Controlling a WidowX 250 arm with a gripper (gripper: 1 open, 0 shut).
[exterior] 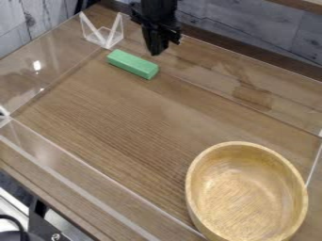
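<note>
A green block (132,64) lies flat on the wooden table at the upper left. Behind it and a little to the right, my black gripper (157,40) is at the top edge of the view; whether it is open or shut is too small and dark to tell.
A large light wooden bowl (246,193) sits at the lower right. A white wire-like object (104,28) stands at the upper left, near a grey wall. The middle of the wooden table is clear.
</note>
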